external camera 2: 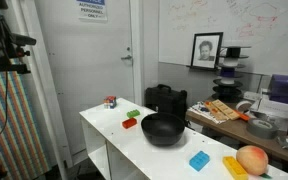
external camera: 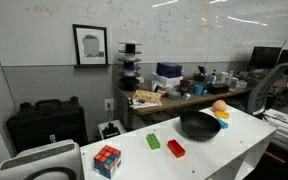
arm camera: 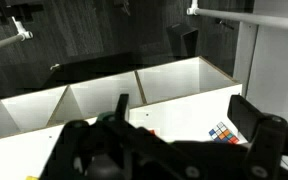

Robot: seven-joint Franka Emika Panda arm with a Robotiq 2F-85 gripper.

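My gripper stands open in the wrist view, its dark fingers wide apart with nothing between them. In exterior view 2 part of the arm shows at the far left, away from the white table. On the table are a colourful puzzle cube [external camera: 107, 160], a green block [external camera: 153, 141], a red block [external camera: 175, 148] and a black bowl-like pan [external camera: 199, 125]. Beyond the pan lie a blue block [external camera 2: 199, 160], a yellow block [external camera 2: 234, 167] and a peach-coloured round thing [external camera 2: 252, 158]. The wrist view shows the puzzle cube [arm camera: 222, 132] near the right finger; the gripper hides much of the table.
Open white compartments [arm camera: 99, 95] line the table's side below its top. A cluttered wooden side table [external camera 2: 249, 130] stands along the wall, and a black case [external camera: 48, 124] behind. The white tabletop [external camera: 139, 160] is bare between the cube and blocks.
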